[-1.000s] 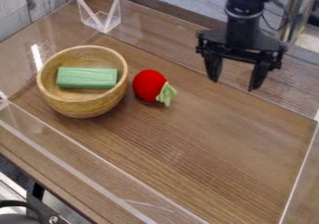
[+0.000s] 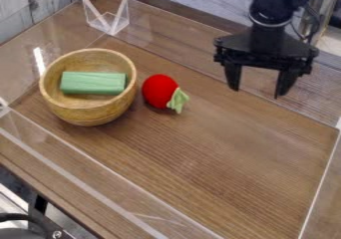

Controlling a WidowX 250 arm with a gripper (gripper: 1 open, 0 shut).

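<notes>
The black gripper (image 2: 260, 76) hangs over the upper right of the wooden table, its two fingers spread open with nothing seen between them. Left of centre a red strawberry-like toy (image 2: 162, 90) with a light green leafy top lies on the table. A wooden bowl (image 2: 88, 111) at the left holds a green rectangular block (image 2: 92, 83); the bowl stands apart from the red toy.
A clear plastic object (image 2: 107, 16) sits at the upper left near the table's back. The middle and front of the table (image 2: 213, 173) are bare. A dark cable shows at the bottom left.
The gripper has shifted and turned slightly at the upper right and looks a little larger. The bowl, block and red toy have not moved.
</notes>
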